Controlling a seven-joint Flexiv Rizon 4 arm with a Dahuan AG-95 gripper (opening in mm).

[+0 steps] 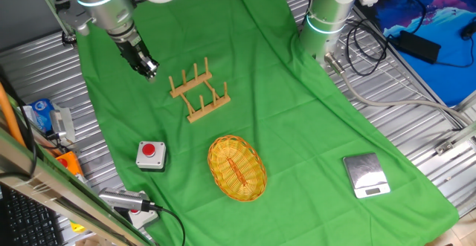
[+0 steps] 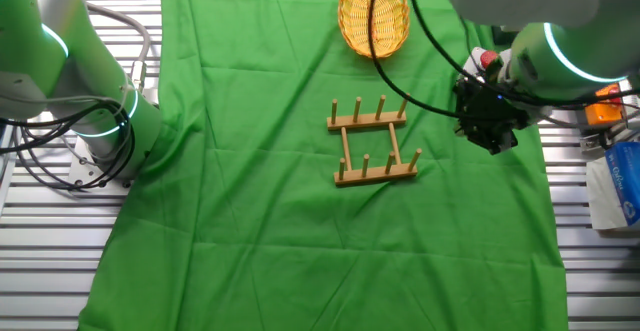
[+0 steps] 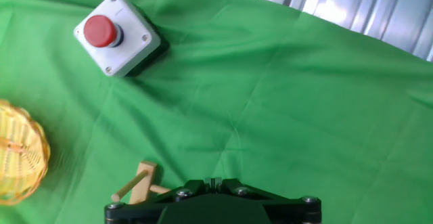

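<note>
My gripper hangs above the green cloth, to the left of a wooden rack with upright pegs, and apart from it. In the wrist view the gripper's black fingers meet at the tips, shut with nothing visible between them. Part of the rack shows there just left of the fingers, the remainder being hidden or out of frame. An oval yellow wicker basket rests on the cloth, a reddish-brown patch along its middle. Nothing stands between the rack's pegs.
A grey box with a red button sits left of the basket. Far to the right lies a small silver scale. Much of the green cloth is bare.
</note>
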